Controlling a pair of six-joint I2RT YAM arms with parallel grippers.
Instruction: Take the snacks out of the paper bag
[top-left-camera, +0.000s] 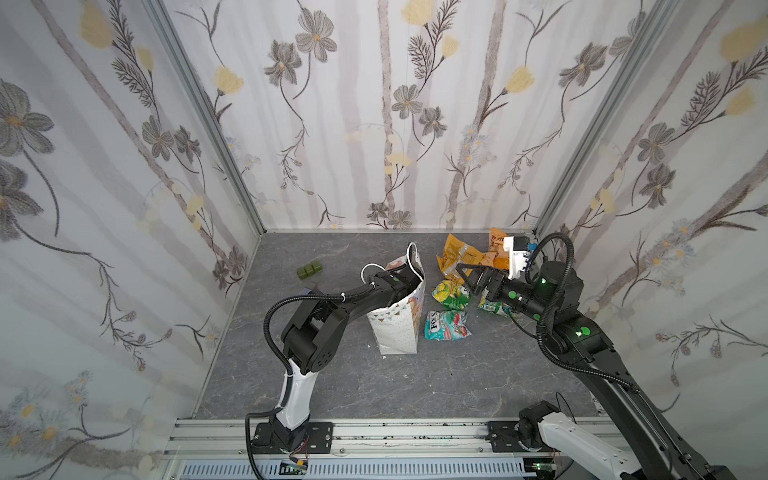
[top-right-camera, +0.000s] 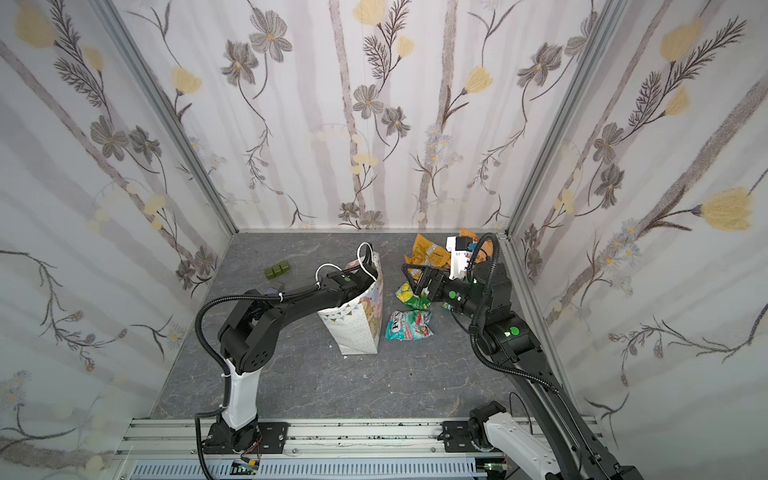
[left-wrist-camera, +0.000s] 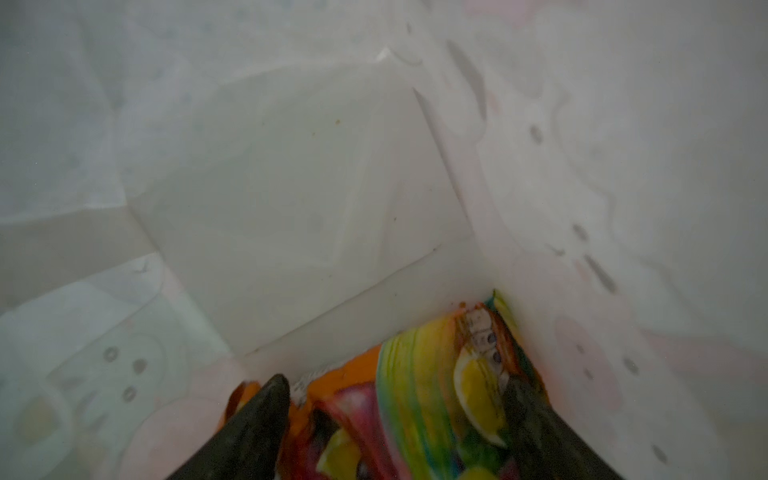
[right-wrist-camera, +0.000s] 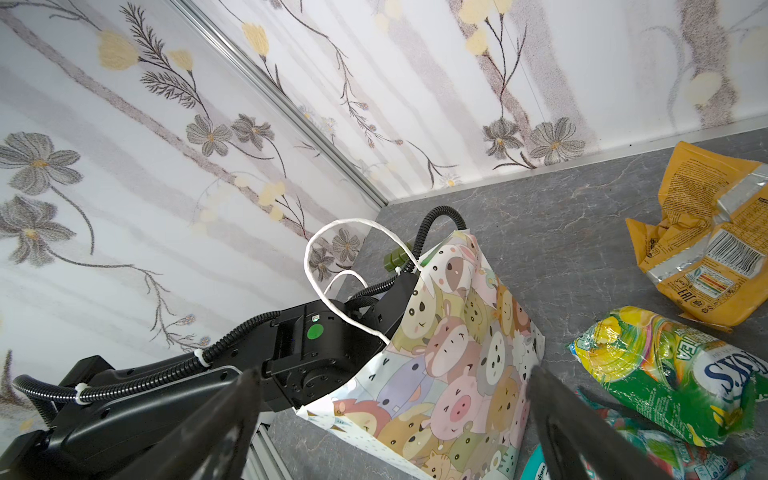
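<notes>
The animal-print paper bag stands upright mid-table, its white side facing front. My left gripper reaches down inside it, hidden from both top views. Dark left fingers stand apart over a colourful snack packet at the bag's bottom; whether both touch it cannot be made out. Right of the bag, my right gripper is open and empty. Snacks lie on the table there: a teal packet, a yellow-green packet and orange packets.
A green block-like object lies alone at the back left. The bag's white handle loops over the left arm. Front table is clear. Patterned walls close off the back and sides.
</notes>
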